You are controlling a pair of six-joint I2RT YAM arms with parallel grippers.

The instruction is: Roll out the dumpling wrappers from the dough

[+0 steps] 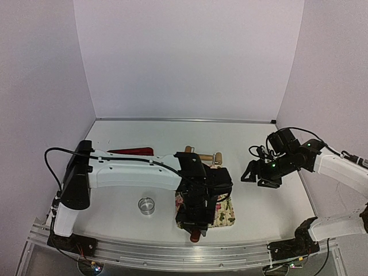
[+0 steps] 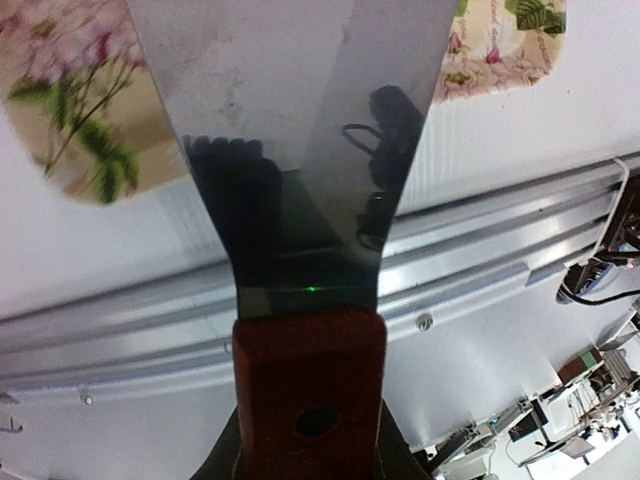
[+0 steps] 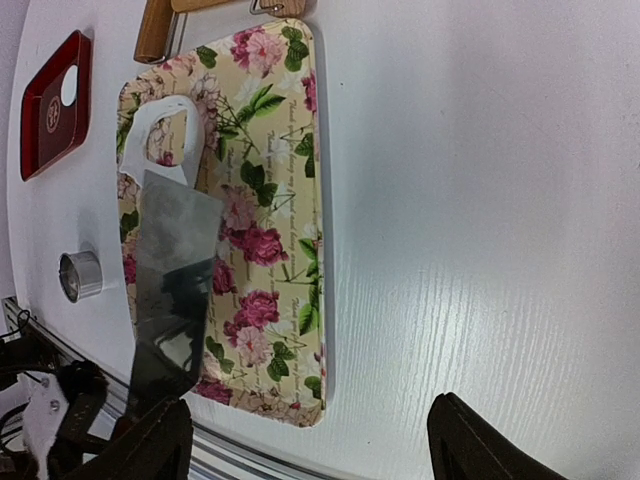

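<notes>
My left gripper (image 1: 194,225) is shut on the red handle (image 2: 308,390) of a metal scraper, whose broad blade hangs over the flowered board and fills much of the left wrist view. A white ring of dough (image 3: 185,125) lies on the board's far part, partly behind the blade in the right wrist view. A double-ended wooden roller lies at the board's back edge. My right gripper (image 1: 259,178) stands open to the right of the board, nothing visible between its fingers.
A red tray (image 1: 129,150) lies at the back left and a small metal cup (image 1: 146,206) left of the board. The table right of the board is clear. Walls enclose the back and sides.
</notes>
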